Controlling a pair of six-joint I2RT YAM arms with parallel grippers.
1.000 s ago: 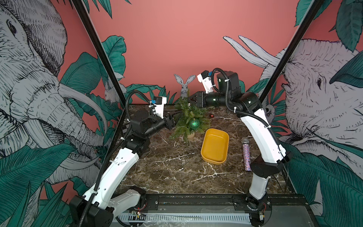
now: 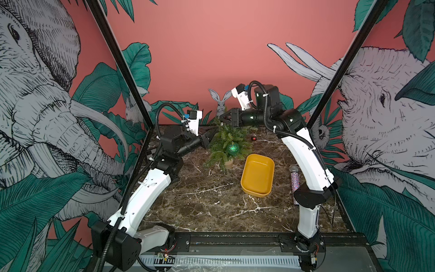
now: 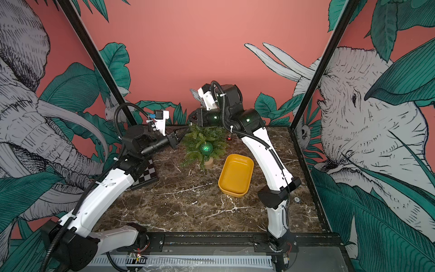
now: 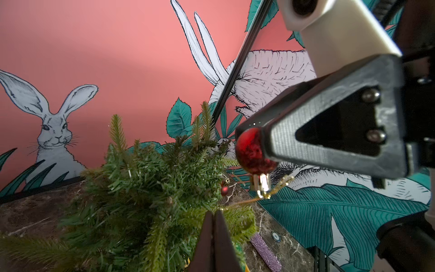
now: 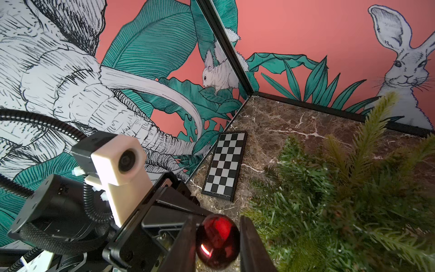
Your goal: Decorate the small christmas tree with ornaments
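A small red ball ornament is gripped by my right gripper beside the upper part of the green tree. Its gold cap points down in the left wrist view, and a thin gold string runs from it toward my left gripper. The left fingers are closed together near the branches; whether the string is pinched between the tips, I cannot tell. On the front of the tree is a glittery green ball. Another small red ball shows at the tree's right side.
A yellow tray sits in front and right of the tree, empty. Farther right lies a pink glittery tube. A checkered board rests at the left. The front of the marble table is clear.
The left gripper has gone from open to shut and its arm has shifted slightly right. The right arm has moved a little left with the red ball.
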